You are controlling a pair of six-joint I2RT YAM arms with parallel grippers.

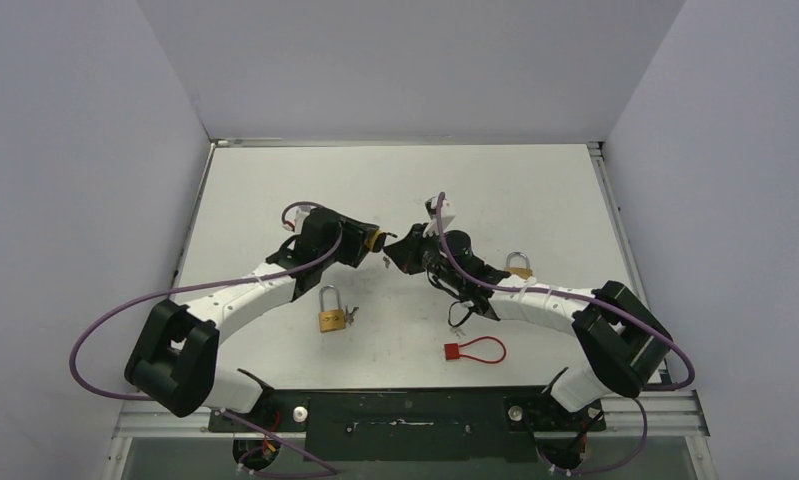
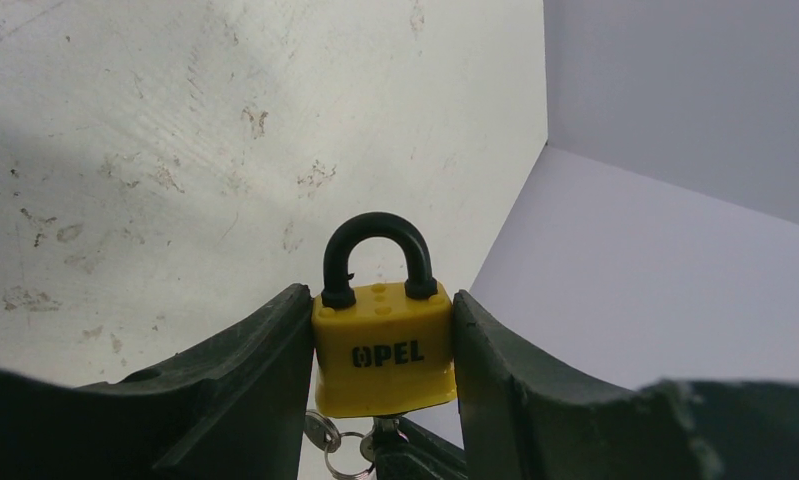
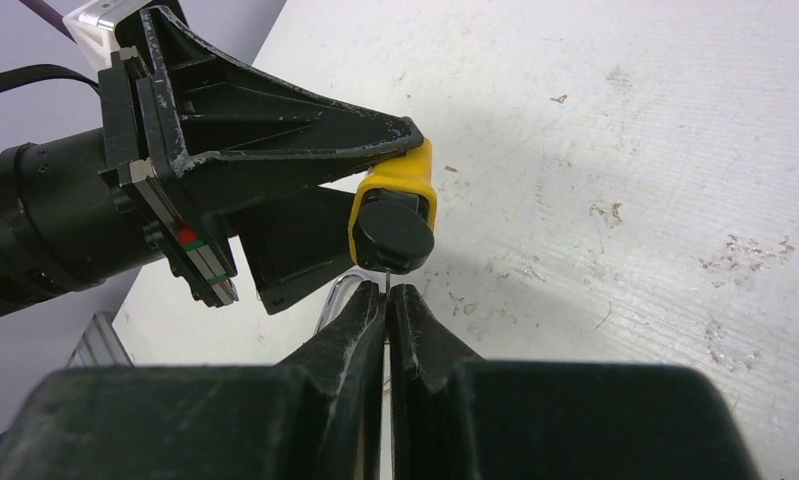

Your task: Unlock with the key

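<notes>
Gripped in my left gripper is a yellow padlock (image 2: 383, 365) marked OPEL. Both ends of its black shackle (image 2: 375, 222) meet the body's top. My right gripper is shut on a thin silver key (image 3: 388, 283), seen edge-on between its fingertips and the padlock's black underside (image 3: 395, 232). The fingertips stand close to that underside; how deep the key sits in the lock cannot be made out. A second key (image 2: 320, 430) hangs on a ring (image 2: 345, 458) below the padlock in the left wrist view.
A brass padlock (image 1: 332, 320) with keys (image 1: 351, 314) lies front left. Another padlock (image 1: 518, 268) is partly behind the right arm. A red cable lock (image 1: 453, 352) lies at the front, small keys (image 1: 458, 331) beside it. The back of the table is clear.
</notes>
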